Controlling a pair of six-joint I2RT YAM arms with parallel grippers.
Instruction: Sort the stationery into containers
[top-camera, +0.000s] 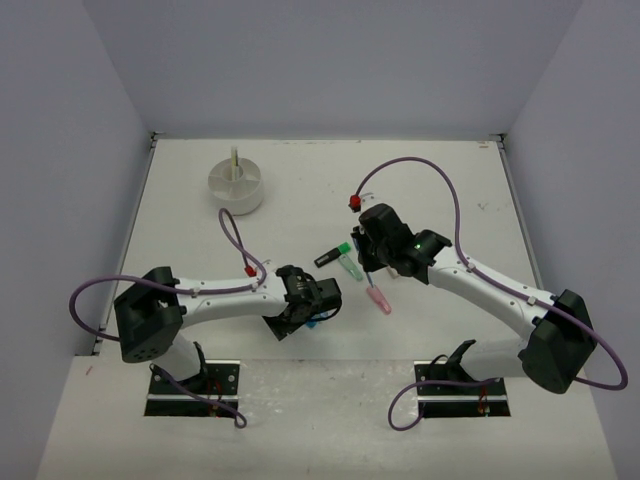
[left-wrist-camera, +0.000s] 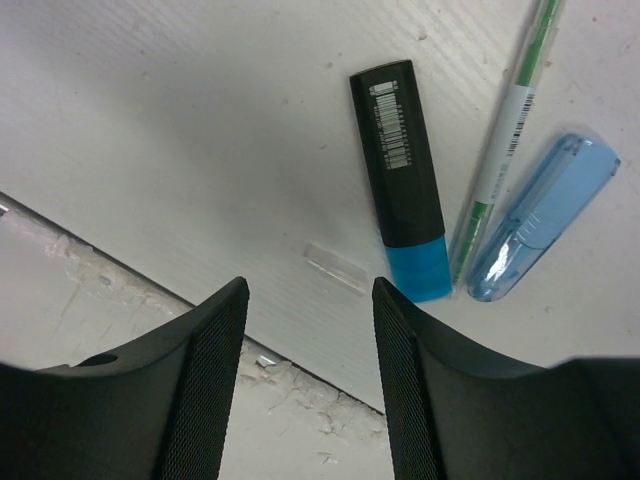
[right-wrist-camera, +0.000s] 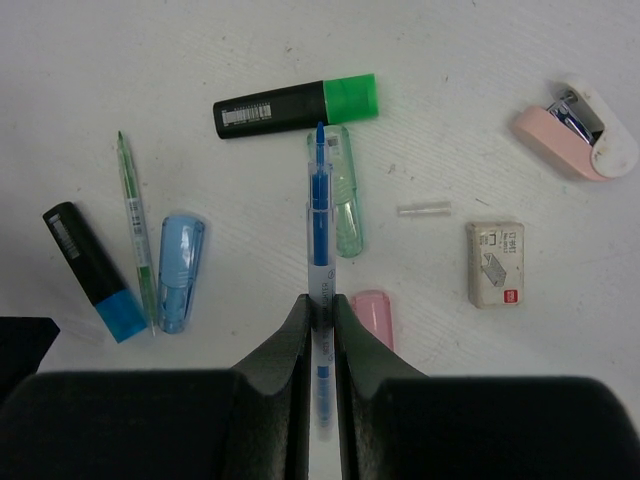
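Observation:
My right gripper is shut on a blue pen (right-wrist-camera: 321, 220), which sticks out upright in the right wrist view. Apart and empty, the fingers of my left gripper hang near the table's front edge. Ahead of them lie a black marker with a blue cap (left-wrist-camera: 400, 170), a green pen (left-wrist-camera: 505, 140) and a light-blue capped piece (left-wrist-camera: 545, 215). A black marker with a green cap (right-wrist-camera: 295, 105), a clear green piece (right-wrist-camera: 346, 195) and a pink one (right-wrist-camera: 373, 315) lie around the held pen. At the back left stands a white divided holder (top-camera: 238, 200) with a slim item upright in it.
A pink and white stapler (right-wrist-camera: 560, 140) and a small box (right-wrist-camera: 496, 265) rest to the right, with a small clear strip (right-wrist-camera: 424, 209) nearby. Another clear strip (left-wrist-camera: 335, 268) lies by my left fingers. The table's back right is bare.

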